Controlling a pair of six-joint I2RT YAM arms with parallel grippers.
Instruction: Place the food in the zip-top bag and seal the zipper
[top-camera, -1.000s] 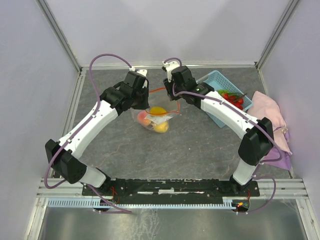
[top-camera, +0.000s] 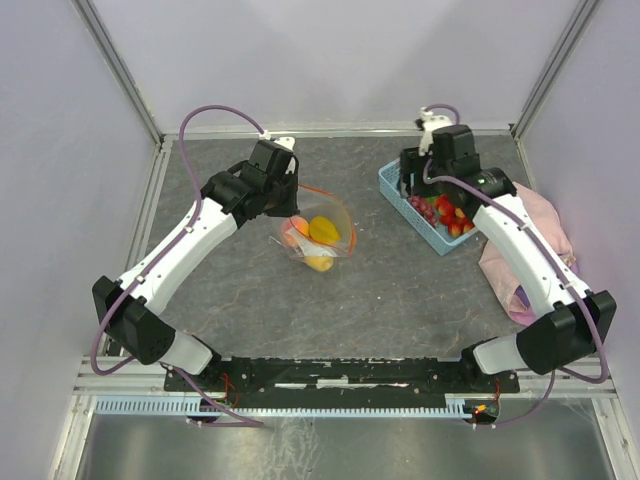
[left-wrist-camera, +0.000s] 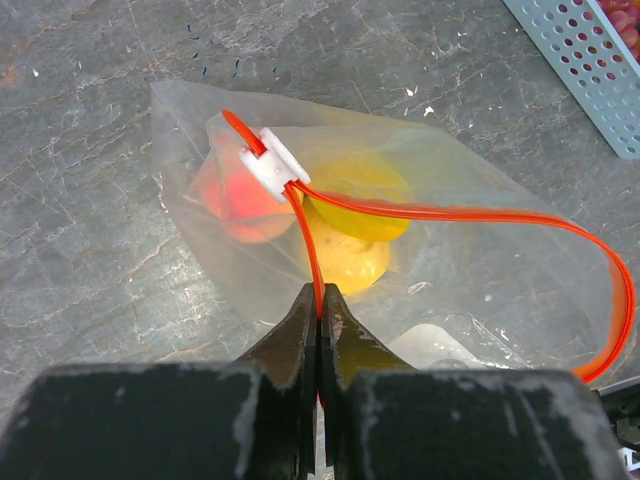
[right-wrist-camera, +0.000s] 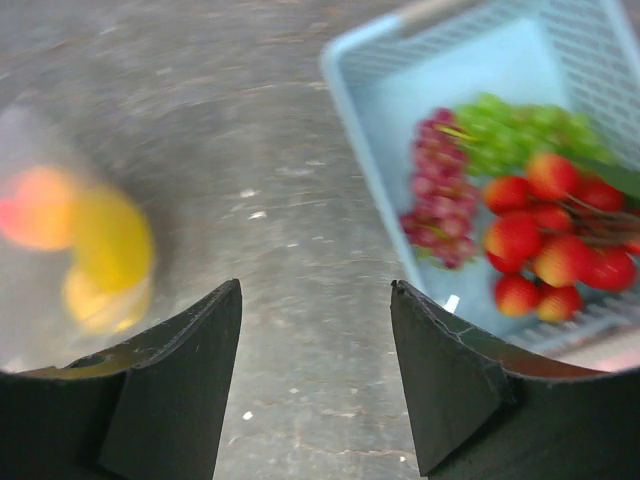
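Note:
A clear zip top bag (left-wrist-camera: 230, 280) with an orange zipper and white slider (left-wrist-camera: 268, 166) holds a red-orange fruit (left-wrist-camera: 245, 200), a yellow fruit (top-camera: 323, 229) and a paler yellow one (left-wrist-camera: 350, 260). My left gripper is shut on the bag's zipper edge. My right gripper hangs open over the worktop beside the blue basket (right-wrist-camera: 365, 150), nothing between its fingers. In the basket lie red grapes (right-wrist-camera: 440, 195), green grapes (right-wrist-camera: 510, 135) and several red fruits (right-wrist-camera: 560, 255).
A pink cloth bag (top-camera: 500, 275) lies right of the basket, near the wall. Grey worktop (top-camera: 230, 300) is clear left of and in front of the zip bag.
The right arm has swung right, away from the bag to beside the basket. The bag's opening has sagged slightly; the left gripper stays in place.

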